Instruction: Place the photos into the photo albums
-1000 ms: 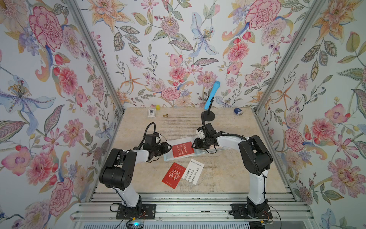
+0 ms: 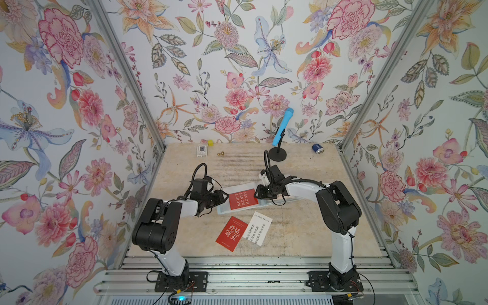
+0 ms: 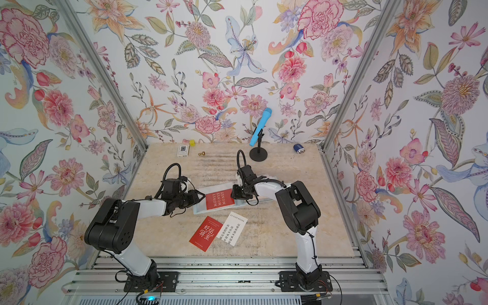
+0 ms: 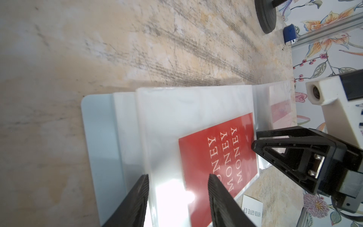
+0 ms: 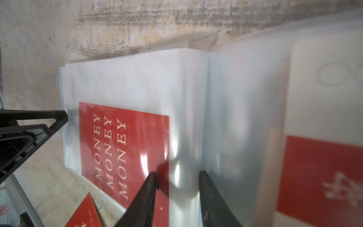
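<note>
The album lies open mid-table, a red MONEY photo showing on its left clear page; another red-and-white card is under the right-hand sleeve. My left gripper stands open above that page's left edge. My right gripper is open at the page's inner edge, its fingertips at the MONEY photo's right side. Two loose photos lie in front of the album: a red one and a white one with black writing.
At the back stand a blue microphone on a black stand, a blue can, a small white box and a small brass object. The table between them and the album is clear.
My right gripper has moved slightly to the left along the album. The left arm and the loose photos look unchanged.
</note>
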